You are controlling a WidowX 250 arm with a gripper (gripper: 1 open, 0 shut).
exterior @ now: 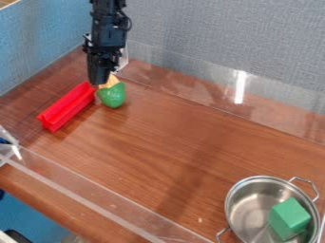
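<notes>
My gripper [99, 78] is at the back left of the table, pointing down just behind a green round object [113, 96] and above the far end of a red bar [64, 109]. Its fingers look closed, with nothing visible between them. A small yellow piece [110, 80] sits behind the green object, partly hidden by the gripper.
A steel pot [252, 207] with a green block [288, 219] inside stands at the front right. Clear walls edge the wooden table [178, 152], whose middle is free. A white object [7, 149] is at the left edge.
</notes>
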